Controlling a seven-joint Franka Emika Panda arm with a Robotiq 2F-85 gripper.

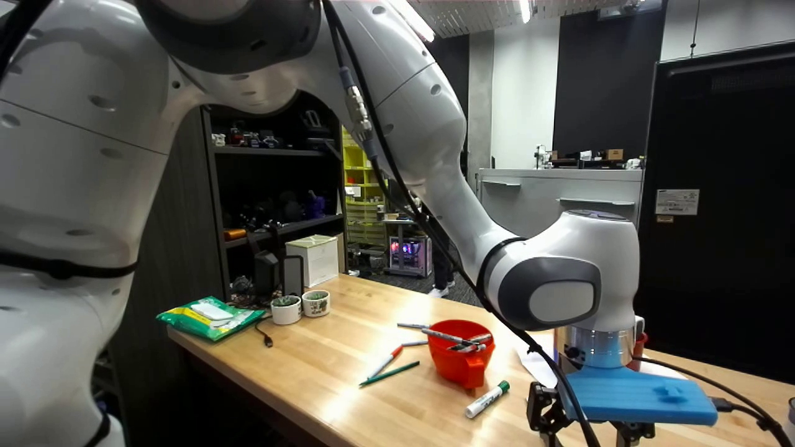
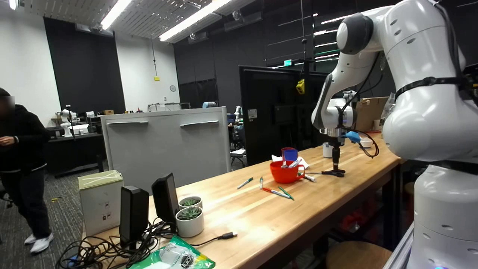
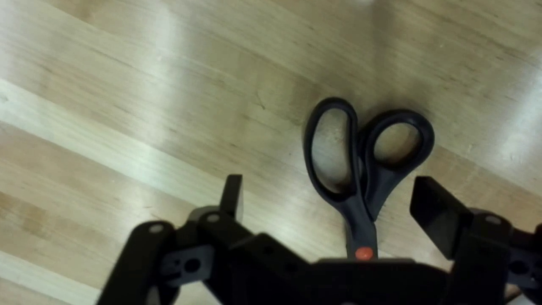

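Observation:
Black-handled scissors [image 3: 363,213] lie on the wooden table, seen from above in the wrist view; their blades are hidden behind the gripper body. My gripper is open over them, one finger to each side, with the handles between and beyond the fingertips and wood showing on both sides. In exterior view 2 the gripper [image 2: 337,172] points straight down, low over the table, and the scissors' blades [image 2: 314,173] stick out to its left. Exterior view 1 shows the gripper's upper part at bottom right, its fingertips cut off by the frame.
Left of the gripper stands a red mug [image 2: 286,172] with markers in it. Several loose markers [image 1: 488,399] lie around it. Behind are a blue cup [image 2: 290,155] and a white sheet [image 1: 538,365]. In exterior view 2 the table's front left end is cluttered with speakers, tangled cables, a green packet and a white box.

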